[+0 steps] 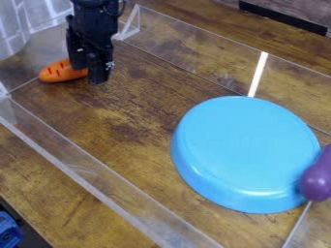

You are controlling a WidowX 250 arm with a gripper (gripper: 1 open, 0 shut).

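My black gripper (93, 68) hangs down at the top left, just right of an orange toy carrot (60, 70) with dark marks, which lies near the clear wall in the back left corner. The gripper covers the carrot's right end. Whether its fingers are open or shut on anything is too small to tell.
A large light-blue disc (241, 153) lies at the right, with a purple object (315, 176) at its right edge. Clear walls enclose the wooden surface (130, 126), whose middle is bare. A blue object (8, 232) is at the bottom left.
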